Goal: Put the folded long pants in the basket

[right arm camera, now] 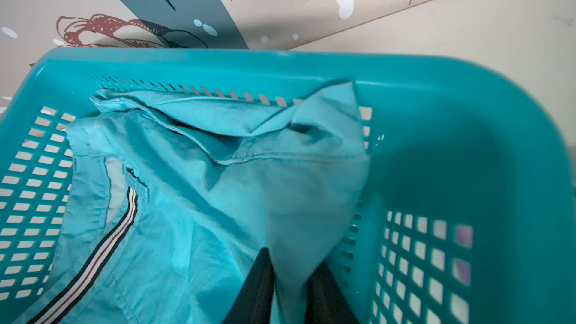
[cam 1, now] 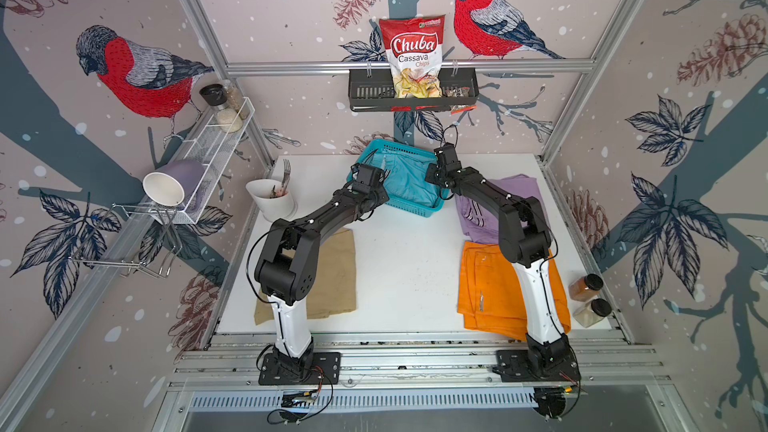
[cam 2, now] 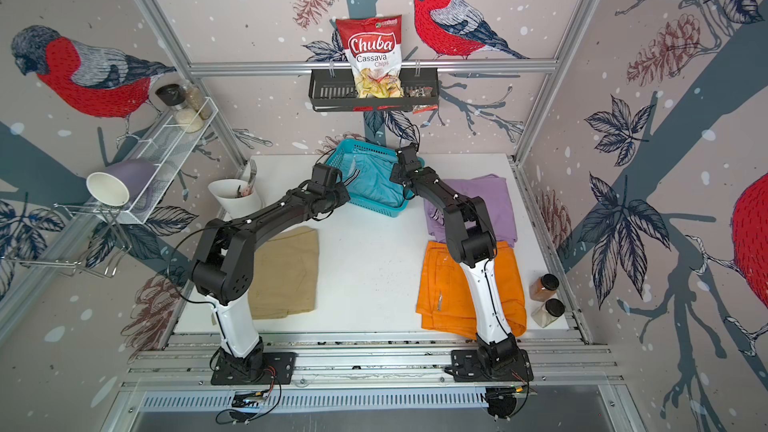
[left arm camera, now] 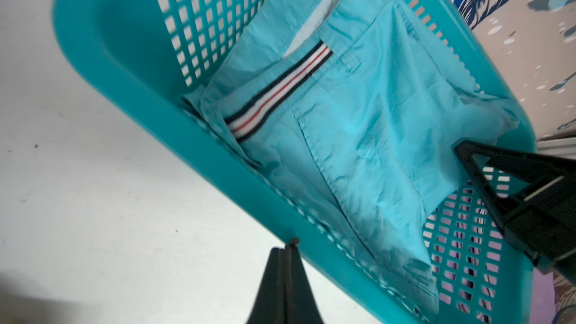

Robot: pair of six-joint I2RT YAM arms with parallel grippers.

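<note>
Turquoise pants with a striped band (left arm camera: 360, 114) lie inside the teal basket (cam 1: 412, 208) at the back of the table. My left gripper is shut, its fingertips at the outer side of the basket's front rim in the left wrist view, with no cloth visible between them. Inside the basket's right end stands my right gripper. Its fingers (right arm camera: 255, 288) are parted, and a narrow, bunched part of the pants (right arm camera: 300, 204) passes through the gap. How firmly they touch the cloth cannot be told.
Beige cloth (cam 1: 336, 272) lies at left, with a white cutlery cup (cam 1: 272, 204) behind it. Purple cloth (cam 1: 524, 186) and orange cloth (cam 1: 480, 288) lie at right, beside two jars (cam 1: 588, 288). The table's middle is clear.
</note>
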